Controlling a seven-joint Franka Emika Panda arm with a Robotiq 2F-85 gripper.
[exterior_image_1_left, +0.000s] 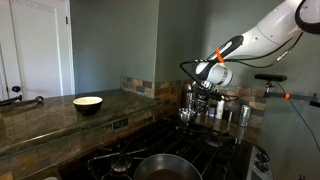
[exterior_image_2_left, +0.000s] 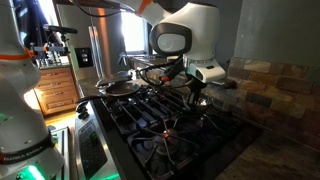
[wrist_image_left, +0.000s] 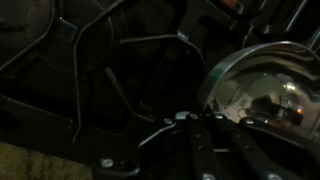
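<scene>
A shiny metal bowl-shaped vessel (wrist_image_left: 265, 88) fills the right side of the wrist view, its near edge at my fingertips. My gripper is shut on its edge, though the dark fingers make the exact contact hard to see. In exterior view 1 the gripper (exterior_image_1_left: 197, 97) is low over the far end of the stove, and the silver vessel (exterior_image_1_left: 187, 115) shows just below it. In exterior view 2 the dark gripper fingers show below the arm's white wrist, reaching down to the silver vessel.
Black grates (exterior_image_2_left: 165, 135) cover the stove. A large dark pan (exterior_image_1_left: 167, 168) sits at its near end. A black-and-cream bowl (exterior_image_1_left: 88, 104) stands on the counter (exterior_image_1_left: 60, 122). Bottles and canisters (exterior_image_1_left: 245, 115) line the back right, near the tiled wall.
</scene>
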